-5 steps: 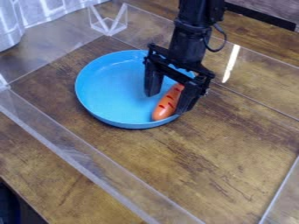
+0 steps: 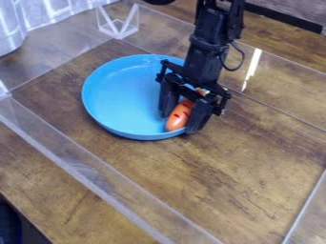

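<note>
My black gripper [image 2: 186, 103] is low over the right side of a blue round plate [image 2: 121, 95], its fingers down around an orange carrot-like object [image 2: 177, 118]. The gripper is shut on that object, which is partly hidden by the fingers. The object lies within the plate near its right edge.
The wooden tabletop [image 2: 230, 181] is bare in the front and to the right. Clear strips cross the lower left and right edge. A white cloth hangs at the upper left corner.
The gripper has come down a little, and its fingers now cover more of the orange object and have closed in around it. The plate looks unmoved.
</note>
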